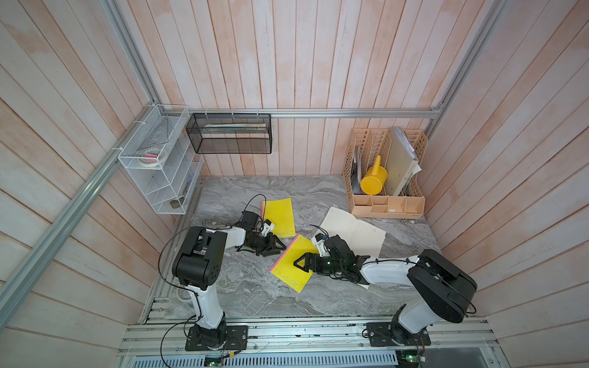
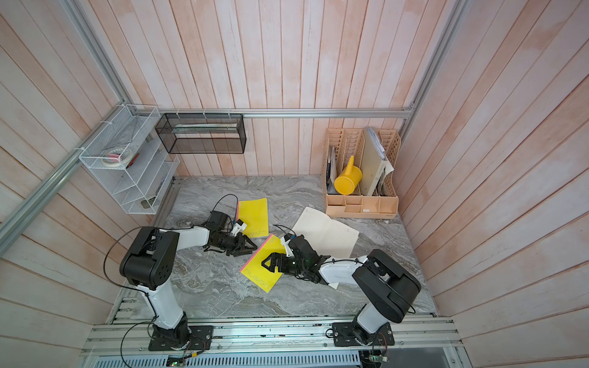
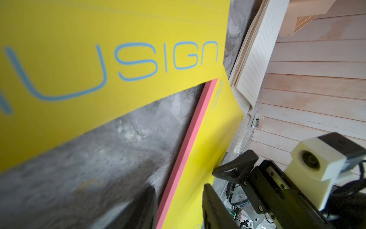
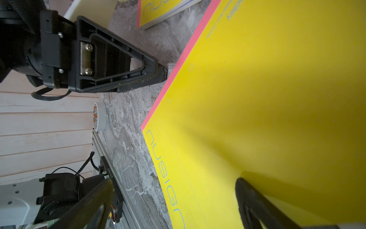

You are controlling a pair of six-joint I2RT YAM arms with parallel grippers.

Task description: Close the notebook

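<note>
A yellow notebook [image 1: 295,279] with a pink spine lies cover up at the middle front, turned at an angle. To its right an open notebook [image 1: 365,231] shows pale pages, its front part hidden under my right arm. My right gripper is over the yellow cover, fingers wide apart and nothing visibly gripped. At the pink spine hovers my left gripper; its fingers stand apart, one on either side of the spine in the left wrist view, with contact not clear. A second yellow notebook [image 1: 281,216] lies behind, cover up.
A beige organizer [image 1: 387,208] with a yellow cup [image 1: 373,181] and files stands at the back right. White wire shelves [image 1: 160,165] and a black mesh basket [image 1: 229,142] hang at the back left. The front-left table holds a roll of tape.
</note>
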